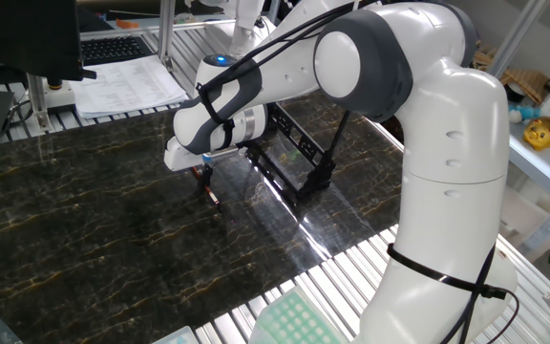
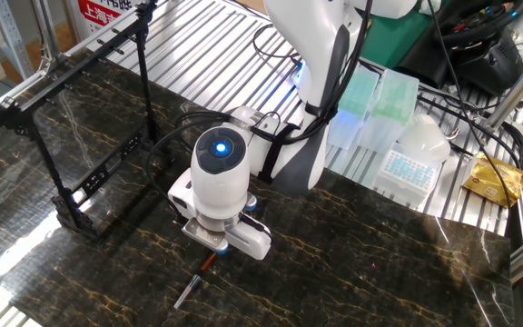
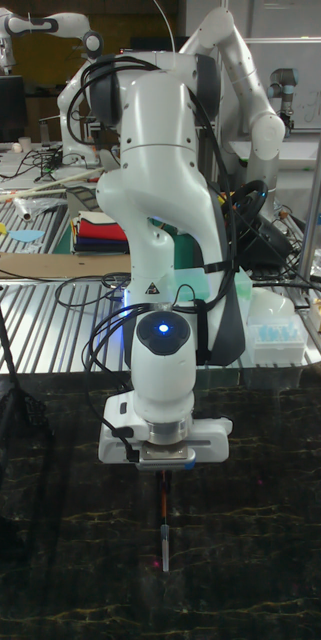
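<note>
A slim pen-like stick (image 2: 188, 290), reddish-brown with a pale, clear-looking end, slants out from under the white hand in exterior view 2. In exterior view 1 my gripper (image 1: 206, 183) points down over the dark marbled table, its black fingers at the same stick (image 1: 216, 200). Exterior view 3 has the stick (image 3: 165, 549) reaching toward the camera from below the hand. The hand covers most of the fingers, so their gap is hidden. Whether the stick is gripped or only lies at the fingertips, I cannot tell.
A black open frame (image 2: 72, 198) stands close beside the hand. Tip boxes (image 2: 408, 177) and a gold packet (image 2: 495, 179) sit on the ribbed metal strip at the table's edge. Papers (image 1: 128, 87) lie on the far side. Much of the marbled surface is bare.
</note>
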